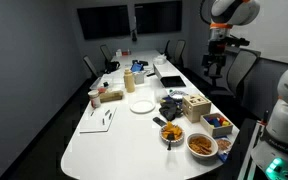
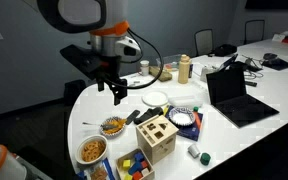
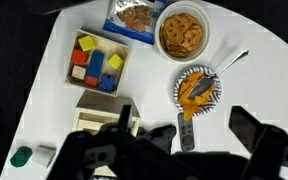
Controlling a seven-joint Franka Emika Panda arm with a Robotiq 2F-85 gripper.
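Observation:
My gripper stands open high above the table, with nothing visible between its widely parted fingers. Exterior view 1 has the gripper [image 1: 216,72] at the right, over the table's right edge. Below it in the wrist view are a white bowl [image 3: 207,34] of pretzels, a patterned plate [image 3: 215,94] with orange food and a spoon [image 3: 227,65], and a small wooden tray [image 3: 85,78] of coloured blocks. A wooden box [image 2: 157,139] is beside that tray. A dark remote [image 3: 186,133] lies by the plate, close to the gripper's outline but far below.
A snack bag [image 3: 131,18] lies between tray and bowl. White plates, bottles [image 1: 129,80] and an open laptop [image 2: 236,98] stand farther along the table [image 1: 104,155]. Its near left part is bare. A green item [image 3: 21,156] lies past the wooden box.

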